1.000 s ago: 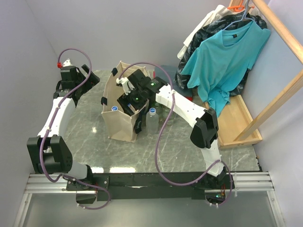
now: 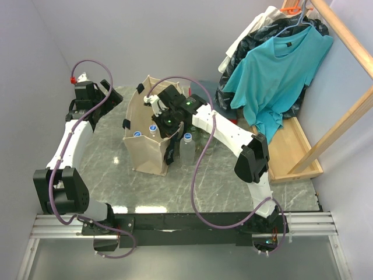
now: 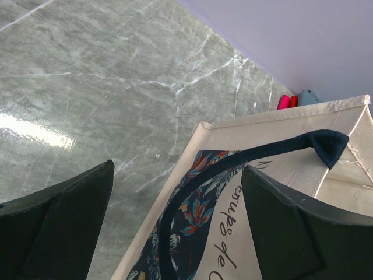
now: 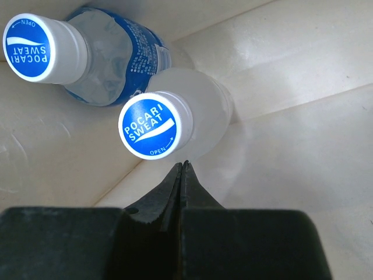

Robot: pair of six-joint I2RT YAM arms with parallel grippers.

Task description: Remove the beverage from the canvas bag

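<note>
A cream canvas bag [image 2: 145,154] stands on the marble table, holding two Pocari Sweat bottles with blue-and-white caps, one nearer the middle [image 4: 154,125] and one at the upper left [image 4: 44,49] in the right wrist view. My right gripper reaches into the bag, shut with nothing between its fingertips, just beside the middle bottle's cap. My left gripper [image 2: 111,93] hangs open at the left of the bag; in the left wrist view its fingers frame the bag's printed side and dark handle [image 3: 245,157].
Bottles [image 2: 187,149] stand right of the bag. A wooden rack [image 2: 303,169] with hanging shirts [image 2: 274,70] occupies the back right. The table [image 2: 99,163] is clear at the front and left. Walls close off the back and sides.
Since about a second ago, my right gripper's fingers have drawn together inside the bag, and the bottle caps there show more clearly and shifted. The left arm is unchanged.
</note>
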